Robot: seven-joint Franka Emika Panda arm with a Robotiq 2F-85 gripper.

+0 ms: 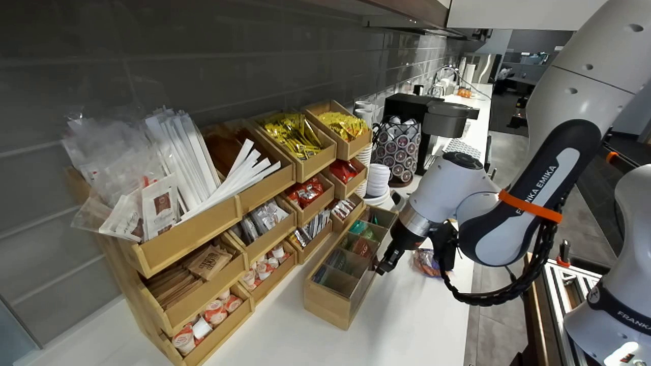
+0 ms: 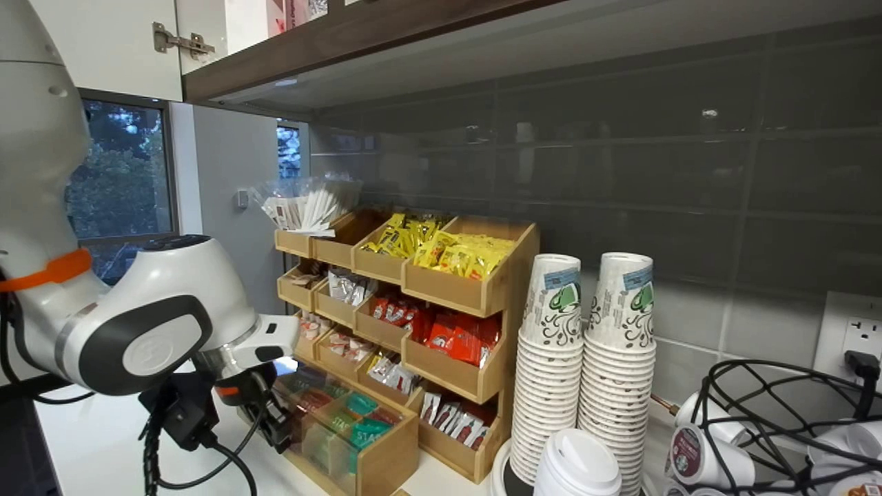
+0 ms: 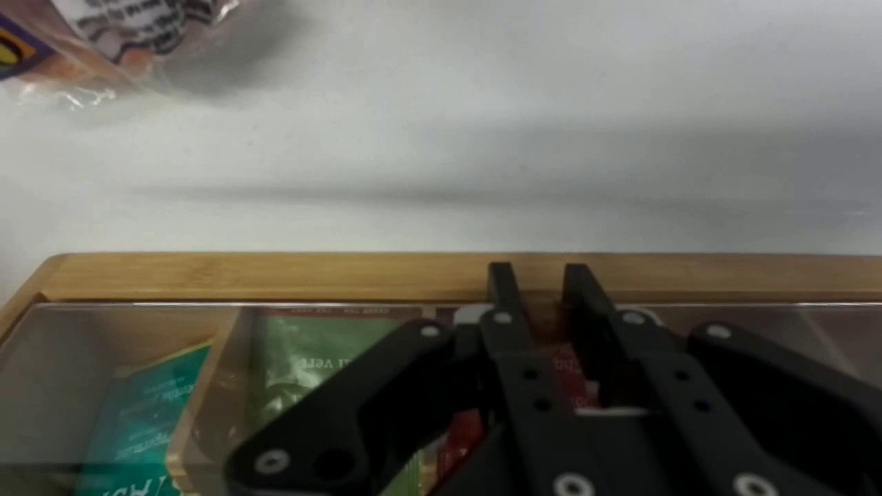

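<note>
A wooden box with a clear lid stands on the white counter, tea packets showing in its compartments. At the lid's front edge is my gripper, pointing down, its two black fingers close together. A small brownish piece at that edge shows in the narrow gap, so the gripper looks shut on the lid's edge; the exact contact is hard to make out. Under the lid lie a green packet and a teal packet. Red packets are partly hidden behind the fingers.
A tiered wooden rack of condiment packets stands behind the box. Stacked paper cups and a basket of pods are beyond it. A clear-wrapped snack lies on the counter in front; bare counter surrounds it.
</note>
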